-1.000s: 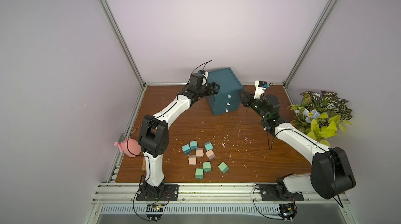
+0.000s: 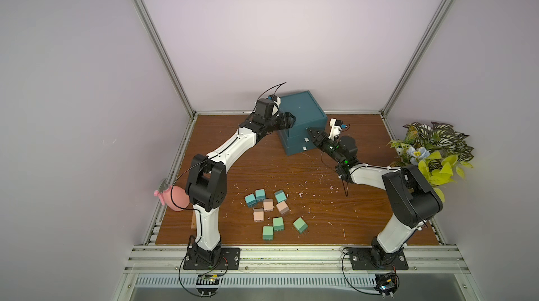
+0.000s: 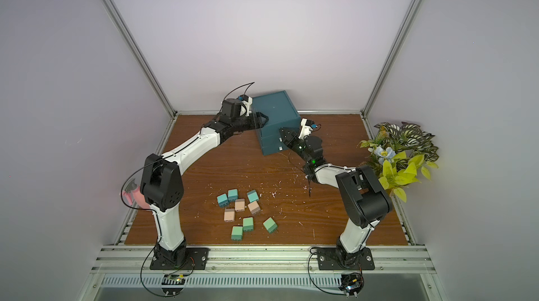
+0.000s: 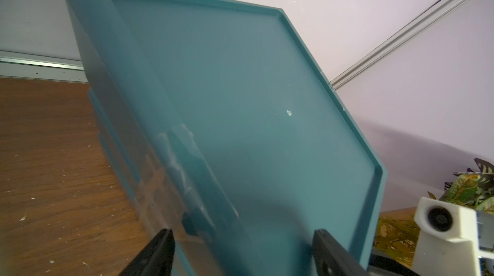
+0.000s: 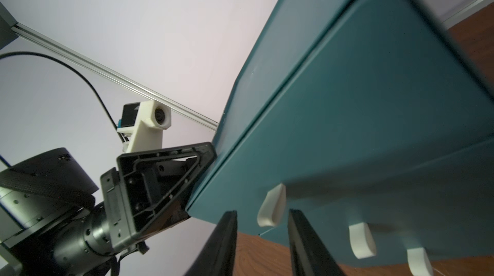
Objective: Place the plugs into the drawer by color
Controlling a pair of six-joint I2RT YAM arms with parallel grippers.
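The teal drawer unit (image 2: pixel 300 111) stands at the back middle, its drawers shut. My left gripper is part open at the unit's top side edge, its fingers either side of that edge. My right gripper is part open in front of the top drawer, with a white handle (image 5: pixel 271 205) just beyond and between its fingertips. Two lower handles (image 5: pixel 362 240) show below. Several blue plugs (image 2: pixel 280 196), pink plugs (image 2: pixel 258 215) and green plugs (image 2: pixel 299 224) lie at the front middle of the table.
Plants (image 2: pixel 429 157) stand at the right edge, a pink object (image 2: pixel 176 197) at the left edge behind the left arm. The table's middle between the plugs and the drawer unit is mostly clear.
My right gripper has moved left and slightly down to the top drawer's handle. The left arm has barely moved.
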